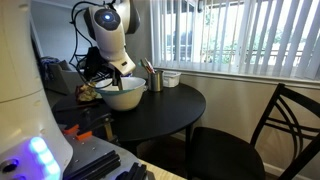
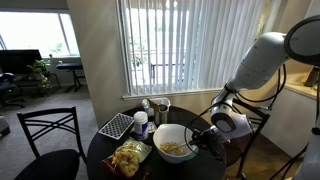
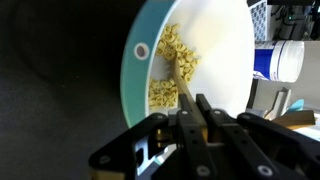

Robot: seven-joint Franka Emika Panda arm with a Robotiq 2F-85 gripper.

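A white bowl (image 2: 166,133) with a pale green outside stands on the dark round table. Small yellowish pasta-like pieces (image 3: 170,45) lie in its bottom in the wrist view. My gripper is over the bowl, shut on a thin brown stick-like utensil (image 3: 181,82). The utensil's far end reaches down among the pieces, and its tip is hard to make out. From the first exterior side, the bowl (image 1: 127,96) shows beneath the arm, while its contents are hidden.
A bag of food (image 2: 127,157) lies beside the bowl. A white tub with a blue label (image 3: 291,62), a metal utensil holder (image 1: 155,81) and a flat black-and-white checkered board are near it. Open tabletop (image 1: 175,108) extends to the bowl's right in the first exterior view.
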